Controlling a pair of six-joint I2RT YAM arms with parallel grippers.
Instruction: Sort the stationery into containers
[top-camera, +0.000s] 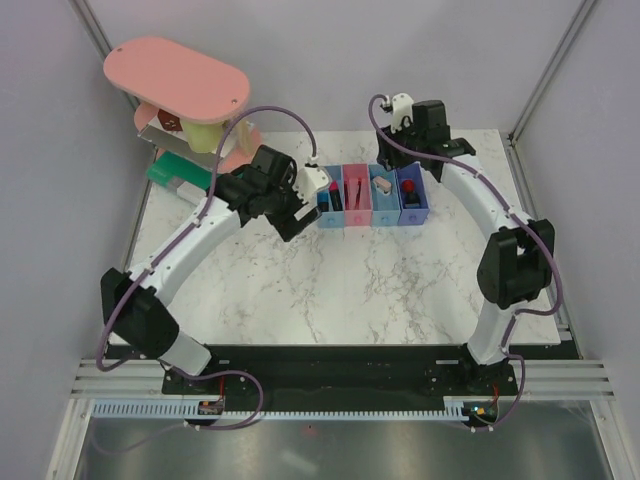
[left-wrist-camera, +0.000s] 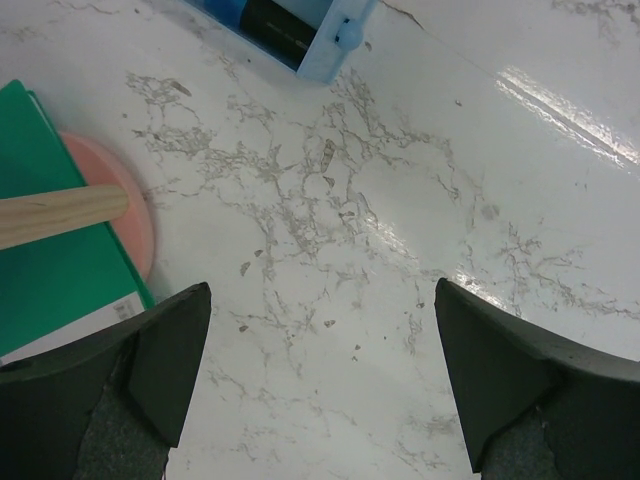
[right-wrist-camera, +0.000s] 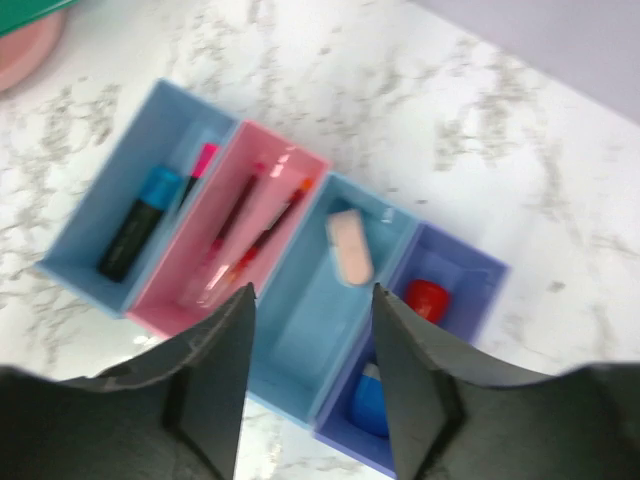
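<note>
Four open bins stand side by side. In the right wrist view the light blue bin (right-wrist-camera: 62, 240) holds dark markers (right-wrist-camera: 130, 236), and the pink bin (right-wrist-camera: 158, 290) holds two slim red pens (right-wrist-camera: 265, 238). The teal-blue bin (right-wrist-camera: 300, 350) has an eraser (right-wrist-camera: 349, 247) in it, and the dark blue bin (right-wrist-camera: 478, 290) a red-topped item (right-wrist-camera: 428, 298) and a blue one (right-wrist-camera: 370, 400). Above the bins my right gripper is part open, empty between its fingers. My left gripper is wide open over bare table, left of the bins.
At the back left, a stacked structure with a pink top (top-camera: 178, 75) rises beside my left arm, a green piece (top-camera: 185, 170) below it. Bare marble table (top-camera: 340, 290) fills the front and middle.
</note>
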